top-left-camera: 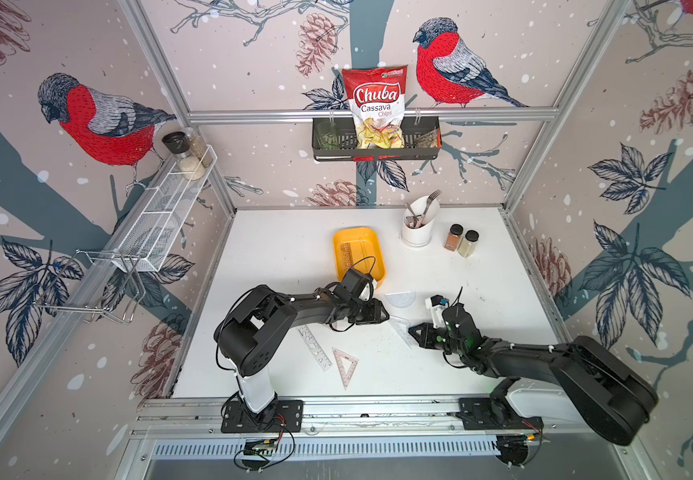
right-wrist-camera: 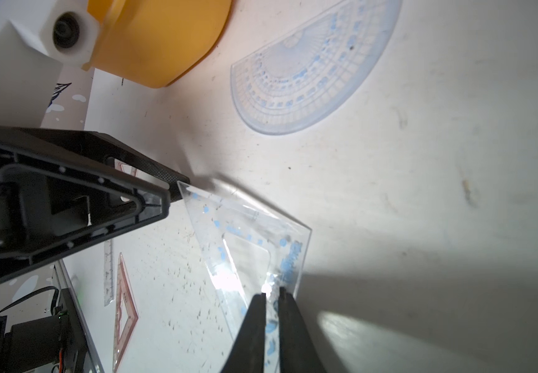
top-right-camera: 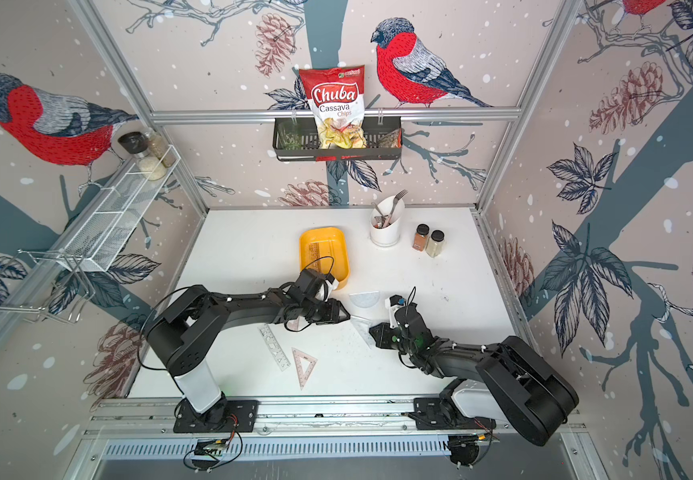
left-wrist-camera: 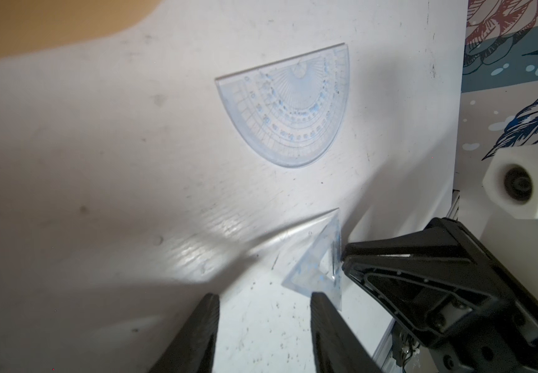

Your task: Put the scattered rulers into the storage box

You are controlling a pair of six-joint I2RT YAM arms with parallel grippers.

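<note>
My right gripper is shut on a clear set square (right-wrist-camera: pixel 219 248), whose upper end is raised from the table. Facing it from the left, my left gripper is part open with nothing between its fingers; the set square's corner lies just ahead of them. A clear protractor (top-left-camera: pixel 400 299) rests flat behind the two grippers. The yellow box (top-left-camera: pixel 377 272) stands beyond my left arm, with a wooden-coloured ruler (top-left-camera: pixel 346 254) inside. In front of that arm lie a clear straight ruler (top-left-camera: pixel 314 348) and a pinkish set square (top-left-camera: pixel 345 368).
A white cutlery holder (top-left-camera: pixel 417 234) and two spice jars (top-left-camera: pixel 453 237) (top-left-camera: pixel 468 243) stand at the back right. The wire shelf (top-left-camera: pixel 158 216) hangs at left. Bare table stretches along the front right and back left.
</note>
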